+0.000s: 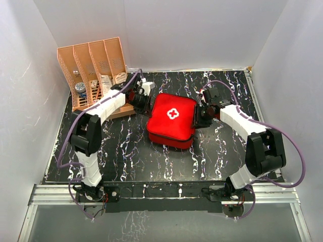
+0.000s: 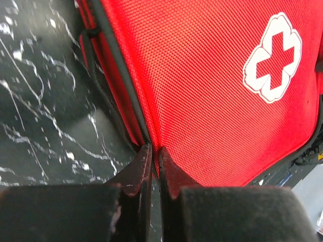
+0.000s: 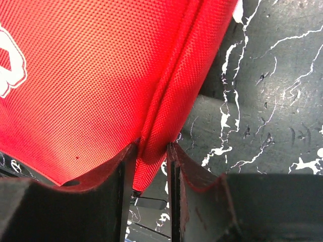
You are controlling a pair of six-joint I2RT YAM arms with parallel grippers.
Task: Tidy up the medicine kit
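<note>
The red medicine bag [image 1: 166,123] with a white cross [image 1: 172,113] lies on the dark marbled table, between my two grippers. At its left side my left gripper is shut, with a thin strip of the lid's red edge [image 2: 154,121] pinched between the fingertips. On the opposite side my right gripper stands partly open. Its fingers straddle a soft fold [image 3: 174,96] along the bag's right edge, and the fabric lies between the tips. In the left wrist view a black zipper [image 2: 113,45] runs along the bag's side. The bag's inside is hidden.
An orange compartment rack [image 1: 83,58] stands at the back left, holding a round jar [image 1: 80,88], white packets [image 1: 106,82] and other small items. Bare table lies in front of the bag [image 1: 146,166] and to its right.
</note>
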